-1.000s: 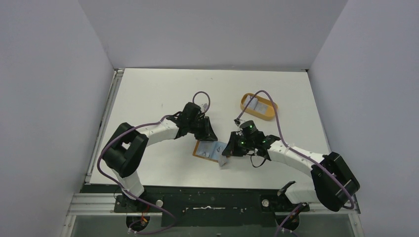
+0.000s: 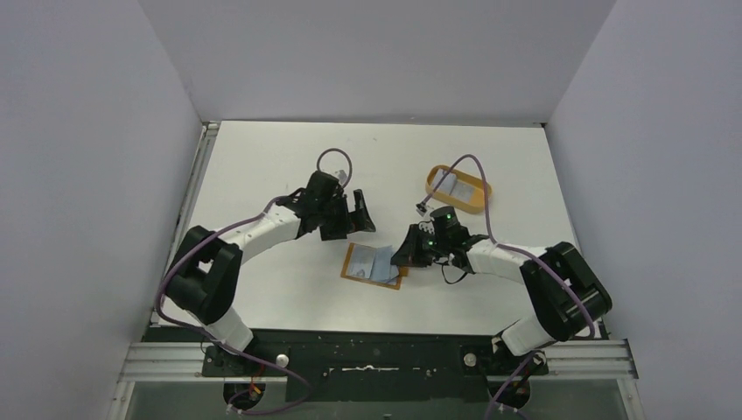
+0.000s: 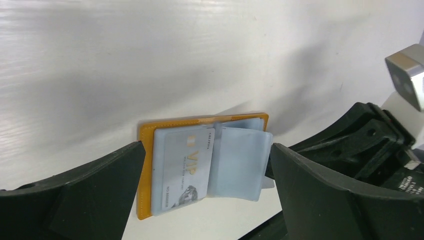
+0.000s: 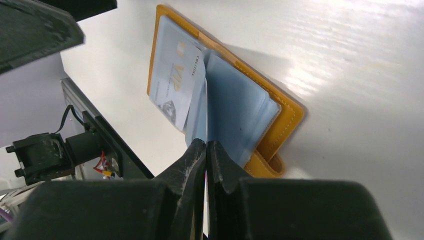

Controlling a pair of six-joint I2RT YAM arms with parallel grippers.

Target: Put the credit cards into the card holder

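Note:
The orange card holder (image 2: pixel 347 264) lies open on the table, with a grey VIP card (image 3: pixel 177 170) and light blue cards (image 3: pixel 235 165) on it. My right gripper is shut on a thin card (image 4: pixel 199 100), seen edge-on over the holder's right part beside the blue cards. My left gripper stands open above and behind the holder in the top view, with nothing between its fingers.
A yellow tray (image 2: pixel 478 199) with cards inside stands at the back right. The table's back left and front left are clear. Both arms are close together around the holder.
My left gripper has moved back and left, away from the holder, and its fingers have spread. My right gripper has shifted slightly toward the back with the card.

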